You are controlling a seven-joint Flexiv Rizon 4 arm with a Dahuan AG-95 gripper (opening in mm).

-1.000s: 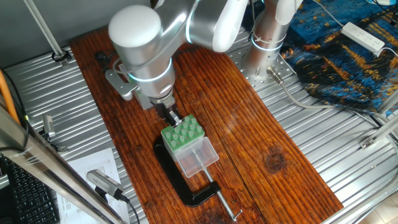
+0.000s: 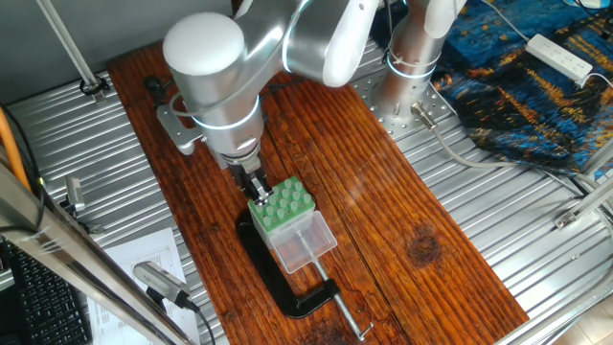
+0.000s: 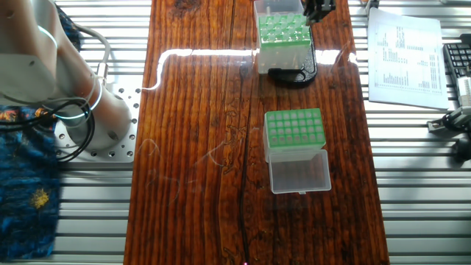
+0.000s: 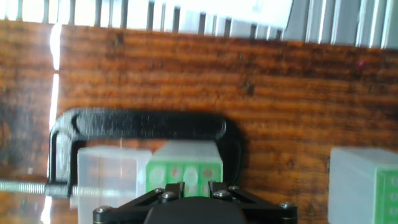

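A green-topped rack [image 2: 282, 205] with several raised round caps stands on the wooden table. Its clear lid lies folded open [image 2: 305, 241] on the near side in exterior view 1. My gripper [image 2: 261, 198] is over the rack's upper-left corner, pointing down. From the wrist, its dark fingers [image 4: 216, 188] show against the rack's green face [image 4: 186, 176], with a narrow gap between them. Whether something small sits in that gap is too blurred to tell. Only the gripper's tip [image 3: 321, 7] enters exterior view 2, at the top edge.
A black C-clamp [image 2: 272, 278] lies around the rack and lid, its screw [image 2: 347, 314] extending past the lid. A second green-gridded box [image 3: 296, 128] with an open clear lid [image 3: 300, 172] stands apart on the table. Bare wood [image 3: 199, 147] lies beside it.
In exterior view 1, my gripper has shifted left and slightly down the picture, toward the rack's left corner. The rack, lid and clamp have not moved.
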